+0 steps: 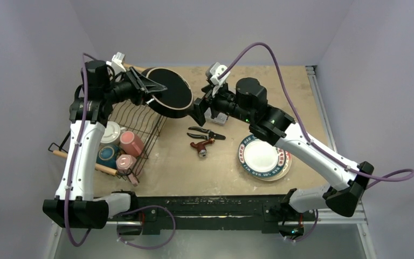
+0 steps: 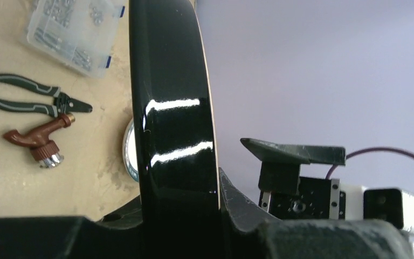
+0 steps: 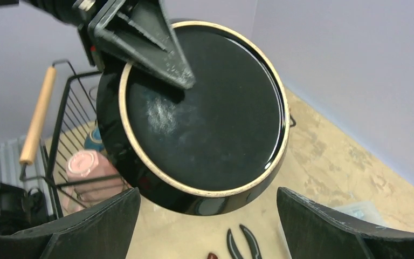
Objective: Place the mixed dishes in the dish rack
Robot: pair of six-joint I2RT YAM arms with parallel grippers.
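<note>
My left gripper (image 1: 146,91) is shut on a large black pan (image 1: 172,100), tilted high over the table beside the rack's back-right part; its glossy side fills the middle of the left wrist view. My right gripper (image 1: 202,105) stands open at the pan's right, its fingertips either side of the lower part of the pan (image 3: 205,113) in the right wrist view, not visibly touching it. The wire dish rack (image 1: 150,141) on the left holds a white cup (image 1: 110,131), pink mugs (image 1: 131,143) and a blue mug (image 1: 107,156). A stack of plates (image 1: 260,156) lies at front right.
Pruning shears (image 1: 207,132), a brown faucet (image 1: 201,146) and a clear box of small parts (image 2: 70,38) lie in the middle of the table. Free table surface shows at front middle and back right. Walls bound the sides and back.
</note>
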